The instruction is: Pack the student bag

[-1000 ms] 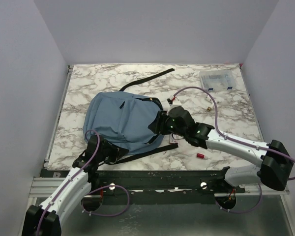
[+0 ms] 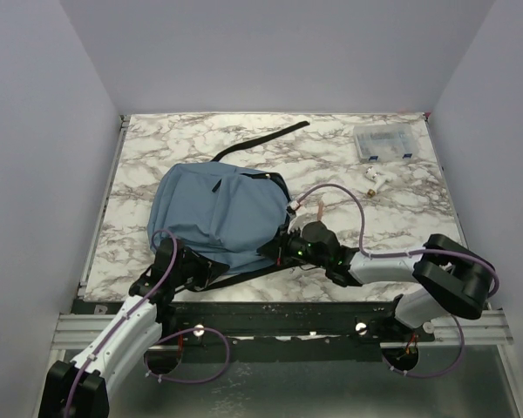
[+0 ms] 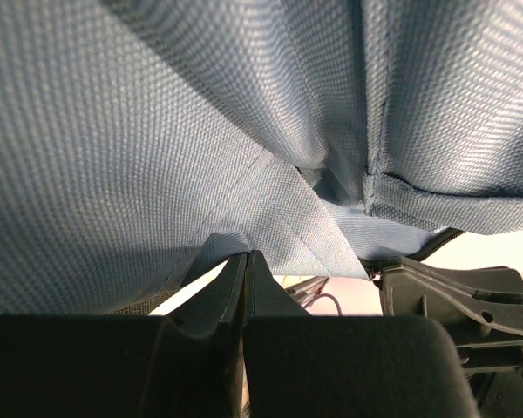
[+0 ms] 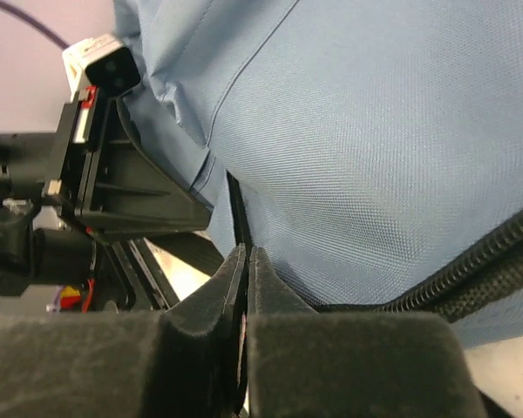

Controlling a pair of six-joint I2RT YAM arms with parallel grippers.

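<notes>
A blue-grey student bag lies flat on the marble table's left half, its black strap reaching out behind. At the bag's front left edge, my left gripper is shut, and a fold of the cloth gathers to its fingertips in the left wrist view. My right gripper is shut low over the front right part of the bag. In the right wrist view a thin black pull tab runs up to its fingertips; whether it is pinched cannot be told. A black zipper curves alongside.
A clear plastic box stands at the back right, with small white items in front of it. Another strap lies along the bag's front edge. The table's back middle has clear room.
My right gripper has come down and slightly toward the front onto the bag, its arm now covering the red item on the table. The left arm and the bag look unmoved.
</notes>
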